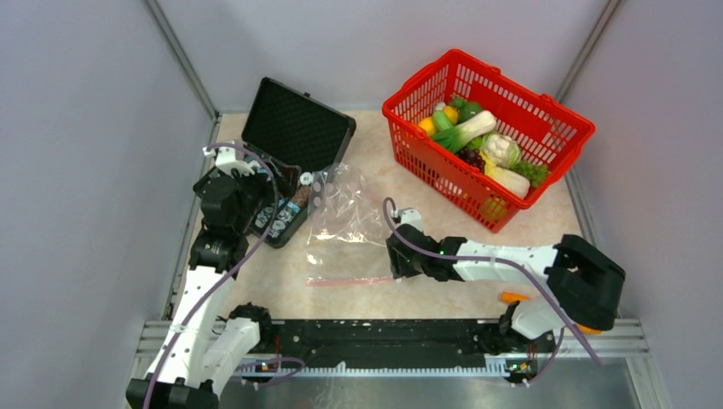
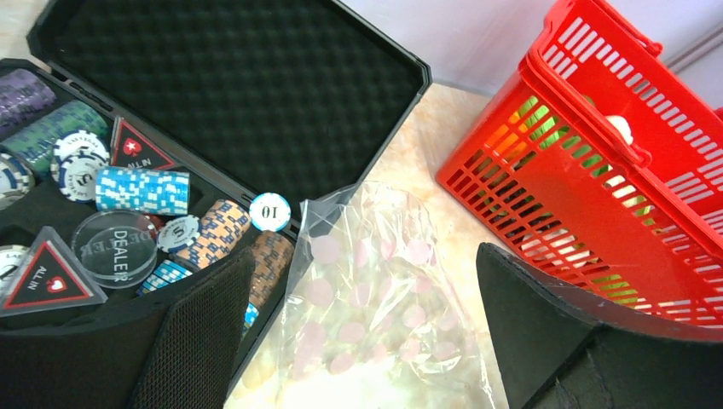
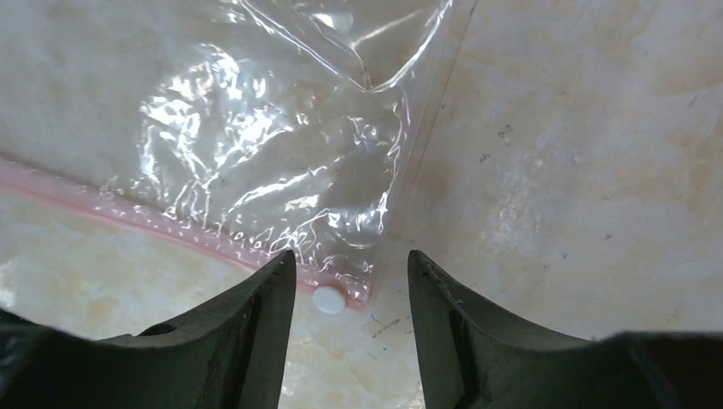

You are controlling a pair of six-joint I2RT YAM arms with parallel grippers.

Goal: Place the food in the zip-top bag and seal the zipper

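A clear zip top bag (image 1: 348, 243) lies flat on the table, empty as far as I can see, its pink zipper strip (image 1: 345, 281) toward the front edge. In the right wrist view, the bag's corner with the white slider (image 3: 329, 299) shows between the spread fingers of my right gripper, close above it; whether they touch it I cannot tell. My left gripper is open and empty, high over the poker case side. Vegetables, among them a leek (image 1: 465, 132) and a cauliflower (image 1: 500, 150), sit in the red basket (image 1: 435, 179).
An open black case (image 1: 298, 128) with poker chips (image 2: 141, 189) stands left of the bag, its edge close to the bag's upper left corner. An orange stick-like item (image 1: 515, 297) lies partly hidden under the right arm. Bare table shows right of the bag.
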